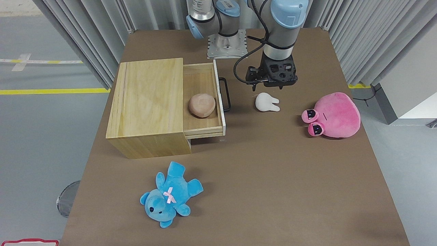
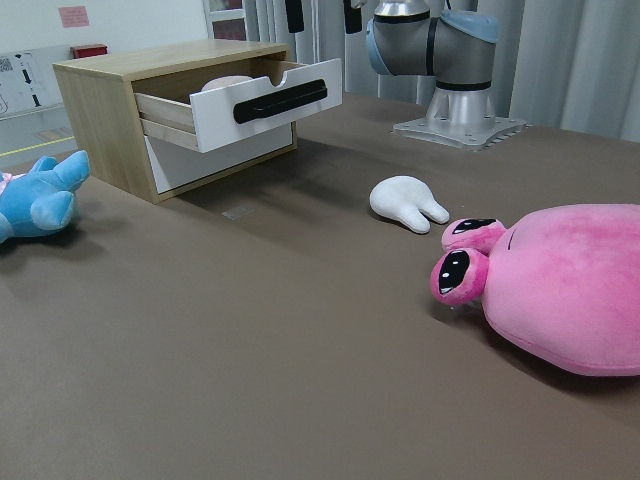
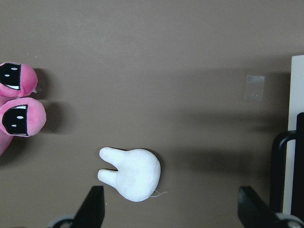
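Note:
A white plush tooth-like toy [image 1: 266, 102] lies on the table right of the wooden cabinet [image 1: 145, 98]. A beige round object [image 1: 201, 104] sits in the pulled-out top drawer, whose black handle [image 2: 280, 103] faces outward. My gripper [image 1: 267, 84] hangs above the table near the white toy, right of the drawer. In the wrist view its two fingers [image 3: 94, 209] stand wide apart, with the white toy below between and ahead of them and nothing held.
A pink plush toy [image 1: 336, 114] lies at the right. A blue teddy bear [image 1: 172, 194] lies at the front left. The table's front right is clear.

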